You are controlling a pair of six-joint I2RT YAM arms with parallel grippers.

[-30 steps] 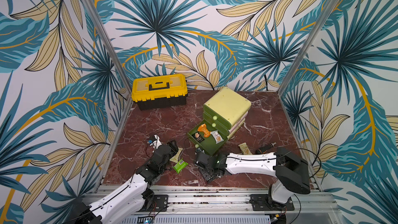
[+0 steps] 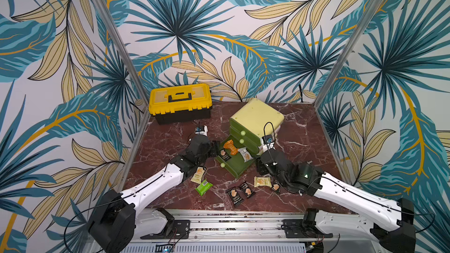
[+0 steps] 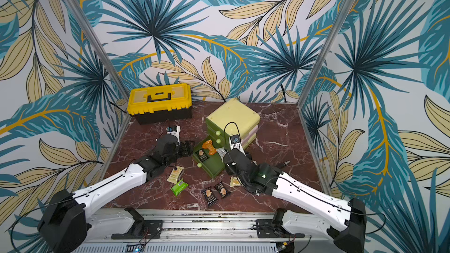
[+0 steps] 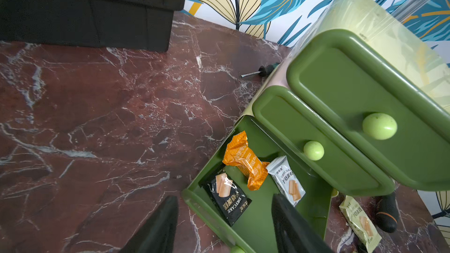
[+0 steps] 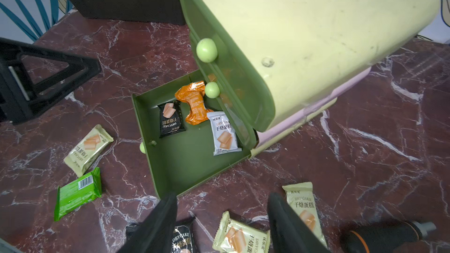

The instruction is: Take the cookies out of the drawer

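The green drawer (image 5: 182,159) stands pulled out of the cream-topped cabinet (image 5: 300,28). In it lie an orange packet (image 4: 246,159), a black packet (image 4: 227,196) and a white packet (image 4: 286,178). My left gripper hangs over the drawer's outer left end, its fingers apart with nothing between them. My right gripper is open, above the cookie packets on the table just in front of and right of the drawer, holding nothing.
A yellow-black toolbox (image 2: 180,103) stands at the back left. Loose packets, among them a green one (image 5: 79,192), lie along the front. A dark screwdriver-like tool (image 5: 384,236) lies at the right. The table's middle left is clear.
My left gripper has moved up and toward the drawer. My right gripper has risen and shifted right, away from the front middle of the table.
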